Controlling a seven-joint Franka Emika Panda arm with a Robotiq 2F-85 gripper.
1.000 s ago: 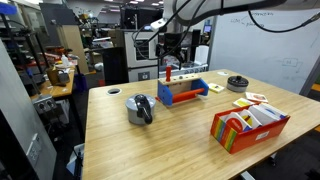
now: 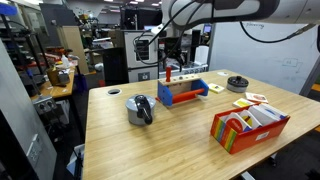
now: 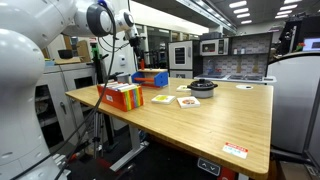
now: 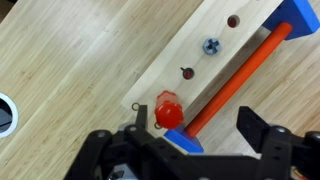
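A toy workbench (image 2: 182, 90) with a pale wooden top, blue end pieces and an orange-red bar stands toward the back of the table. A red peg (image 4: 169, 109) sits upright at one end of its top; in exterior view 1 this red peg (image 2: 168, 74) rises above the wood. Above the bench hangs my gripper, its fingers apart and nothing gripped between them. In the wrist view the left finger (image 4: 128, 145) appears close to the peg, while the right one is well away, past the orange-red bar. A blue-grey screw head (image 4: 211, 46) shows further along the wood.
A silver pot (image 2: 139, 110) with a black handle stands left of the bench. Nearer the front edge is a red box (image 2: 239, 137) full of items. A dark lidded pot (image 3: 202, 88) and flat cards (image 3: 188, 102) occupy the other side. Much of the front-left table is bare.
The arm has shifted slightly in exterior view 1, its upper link reaching a little further left. The bench, peg, pot and box look unmoved.
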